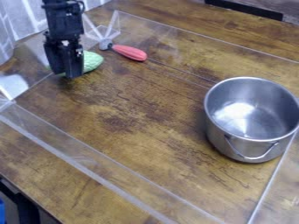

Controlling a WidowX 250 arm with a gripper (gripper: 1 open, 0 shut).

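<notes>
The black gripper (68, 63) is low at the upper left of the camera view, over a green object (91, 63) that is partly hidden behind it. Whether its fingers are open or closed on that object is unclear. Just right of the green object lies a tool with a red handle (128, 52) and a light end toward the gripper. A steel pot (251, 118) with a side handle stands on the right.
The wooden table (140, 131) is clear in the middle. Transparent strips run along the left and front edges and across the back. A white, shiny surface is at the far left.
</notes>
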